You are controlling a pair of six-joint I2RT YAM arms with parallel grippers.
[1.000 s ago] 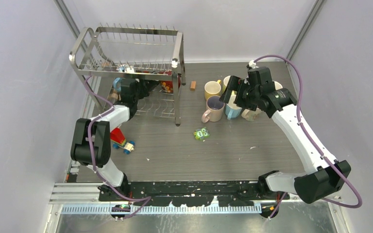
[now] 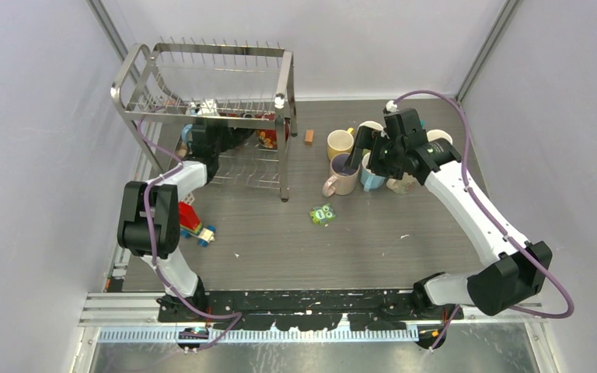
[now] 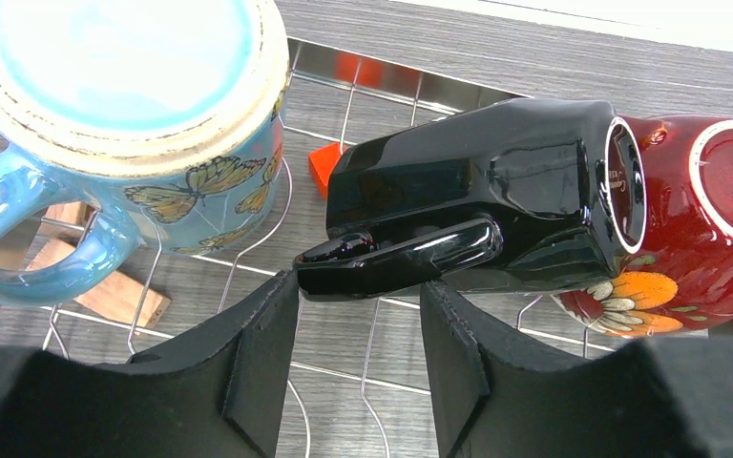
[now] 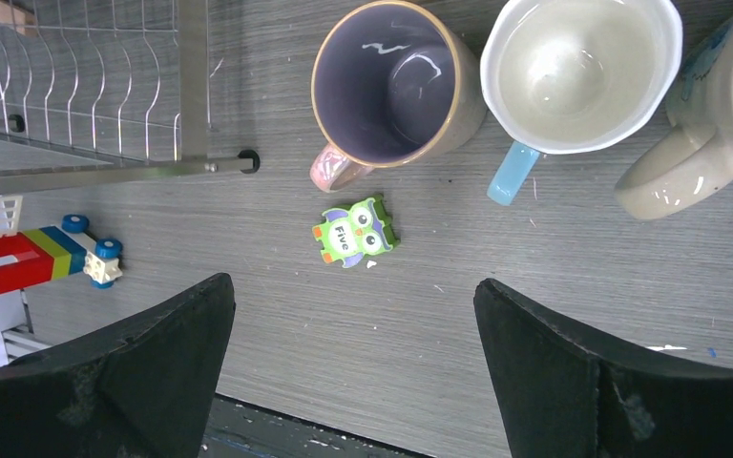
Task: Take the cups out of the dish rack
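Note:
On the lower level of the dish rack [image 2: 284,85], in the left wrist view, lie a blue butterfly cup [image 3: 200,205], a black mug [image 3: 477,172] on its side and a red flowered cup [image 3: 706,200]. My left gripper is inside the rack, part open, its fingertips at the black mug's handle; whether they touch it I cannot tell. My right gripper stands open above the table near several cups, including a purple-lined mug [image 4: 391,95], a white cup with blue handle [image 4: 573,72] and a cream mug [image 4: 697,157].
A green owl block [image 4: 353,232] lies mid-table. A toy car [image 2: 199,231] sits left, near my left arm. A small wooden block [image 2: 308,137] lies right of the rack. The front of the table is mostly clear.
My left arm has moved slightly further into the rack. The right arm has shifted a little to the left.

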